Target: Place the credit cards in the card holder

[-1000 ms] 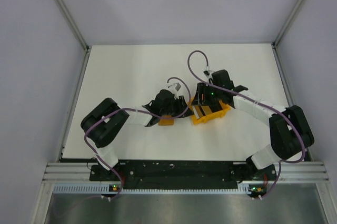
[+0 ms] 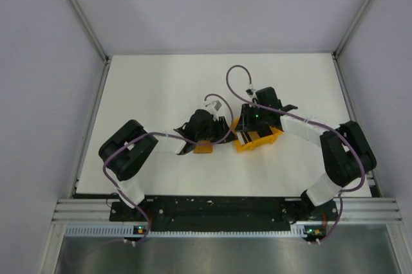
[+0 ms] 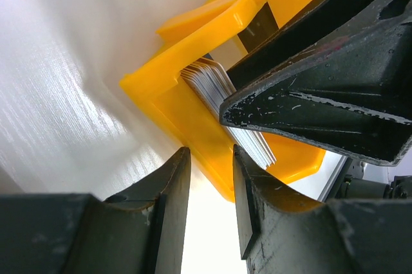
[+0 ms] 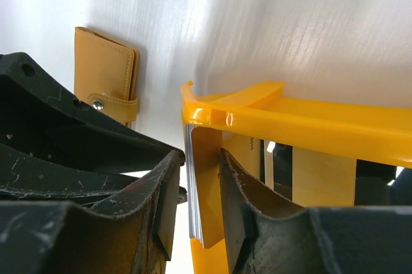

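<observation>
A yellow rack [image 3: 177,110] stands on the table with a stack of thin white-edged cards [image 3: 215,87] in its end slot. In the right wrist view, the stack's edges [image 4: 194,190] and a brown card face [image 4: 209,177] lie between the fingers of my right gripper, which is part open over that slot. Whether its fingers press on the cards I cannot tell. My left gripper is part open at the rack's end, nothing visibly held between its fingers. The brown leather card holder [image 4: 103,71] lies closed by its snap strap, left of the rack.
More rack slots hold a gold card [image 4: 322,177] and dark cards [image 4: 376,181]. Both grippers crowd the rack's left end, the left gripper's fingers [image 4: 138,152] close beside the right one's. The white table [image 2: 154,84] is clear behind and in front.
My right arm has shifted slightly left and toward the front, its gripper lower over the rack's end. The left arm, the rack and the leather holder look unmoved.
</observation>
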